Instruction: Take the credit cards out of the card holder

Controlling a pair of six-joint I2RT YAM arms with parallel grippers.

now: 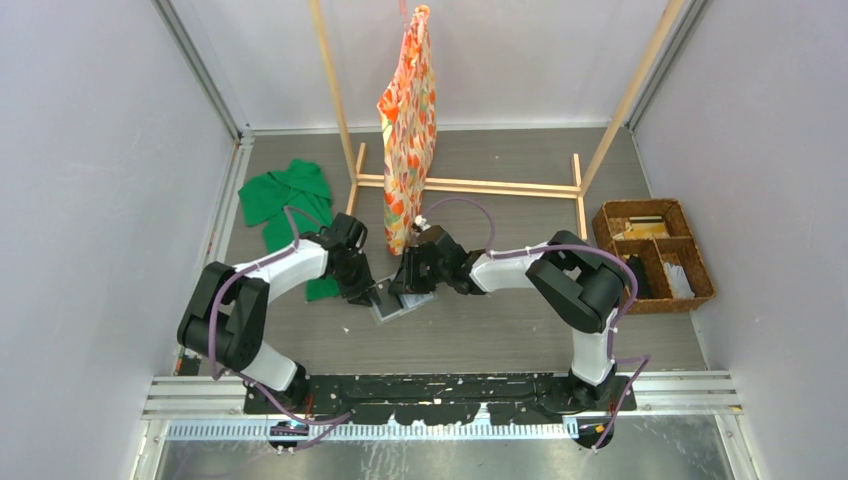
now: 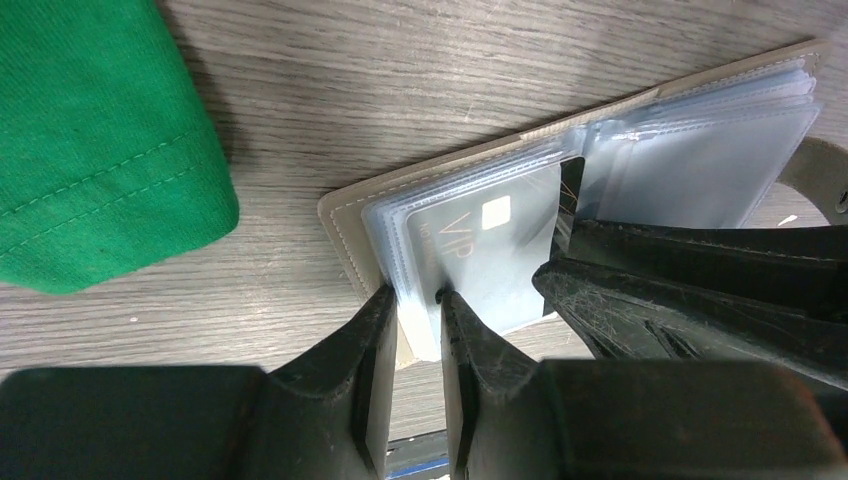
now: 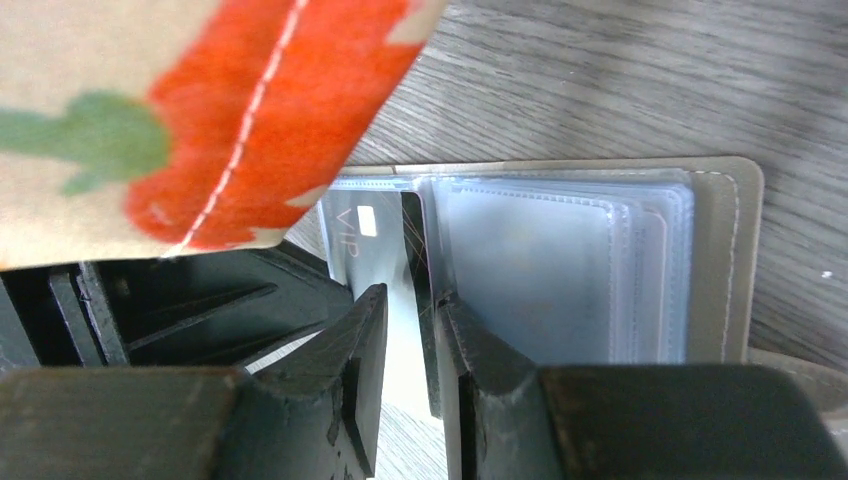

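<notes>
The card holder [image 1: 390, 314] lies open on the grey floor between both arms, its clear sleeves [image 3: 530, 255] set on a beige backing. A silvery card [image 2: 485, 245] marked VIP, with a dark strip [image 3: 415, 240] along one end, sits mostly in a sleeve; that end shows at the sleeve's opening. My left gripper is shut on the holder's outer sleeve edge. Over the dark end, my right gripper stands part open, with the card's edge between its fingers; they do not look closed on it. Lower parts of card and holder are hidden by the fingers.
Patterned cloth [image 1: 408, 130] hangs from a wooden frame [image 1: 500, 187] just behind the right gripper. Green cloth [image 1: 290, 195] lies left of the holder. A divided wicker basket [image 1: 655, 304] stands far right. Floor is free at front right.
</notes>
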